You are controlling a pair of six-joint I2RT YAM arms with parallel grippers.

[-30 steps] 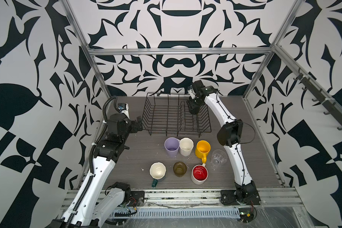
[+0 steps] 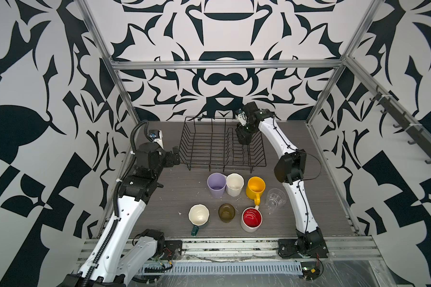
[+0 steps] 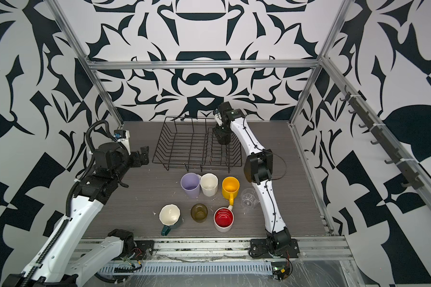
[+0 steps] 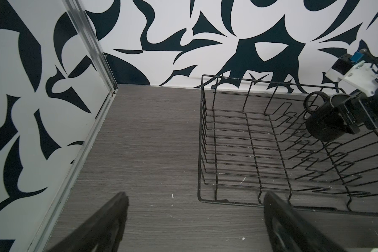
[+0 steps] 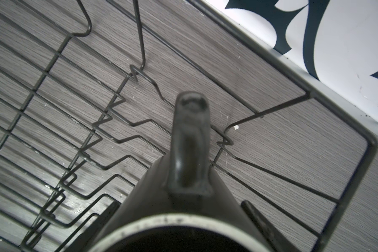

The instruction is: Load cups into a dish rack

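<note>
A black mug (image 5: pixel 151 191) is at the back right of the black wire dish rack (image 2: pixel 196 168), its handle up toward the camera in the right wrist view. My right gripper is open, a finger on either side of the mug. In the left wrist view the mug (image 4: pixel 325 126) looks tilted; whether it rests on the wires is hard to tell. Left of the rack, my left gripper stands open and empty. In front are a purple cup (image 2: pixel 216 184), a white cup (image 2: pixel 234 184), a yellow mug (image 2: pixel 255 187) and other cups.
Nearer the front edge are a green-handled mug (image 2: pixel 198 215), a brown glass (image 2: pixel 226 212) and a red-lined mug (image 2: pixel 251 219). A clear glass (image 2: pixel 275 199) stands close to my right arm. Most of the rack is empty, and the table to its left is clear.
My right arm has shifted only very slightly at the rack. The mug, the left arm and the cups in front look unmoved.
</note>
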